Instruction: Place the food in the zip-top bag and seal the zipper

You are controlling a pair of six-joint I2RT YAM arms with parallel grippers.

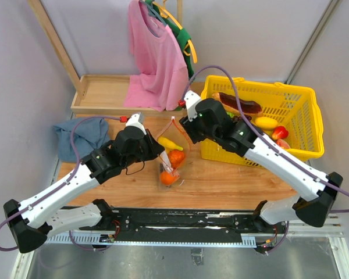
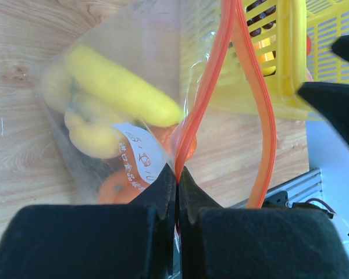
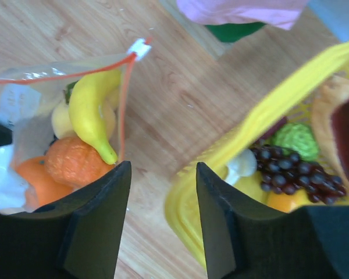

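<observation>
The clear zip bag (image 1: pixel 174 163) stands on the wood table holding a banana (image 2: pixel 122 87), orange fruits (image 3: pixel 75 163) and pale yellow items. My left gripper is shut on the edge of the bag's opening, beside the orange-red zipper strip (image 2: pixel 259 116). In the right wrist view the white slider (image 3: pixel 139 49) sits at the strip's end. My right gripper hangs part open above and right of the bag, between it and the basket, with nothing seen between its fingers.
A yellow basket (image 1: pixel 305 122) of food stands at the right. A blue cloth (image 1: pixel 75 139) lies at left. A wooden rack (image 1: pixel 99 93) with hanging clothes (image 1: pixel 154 58) is at the back.
</observation>
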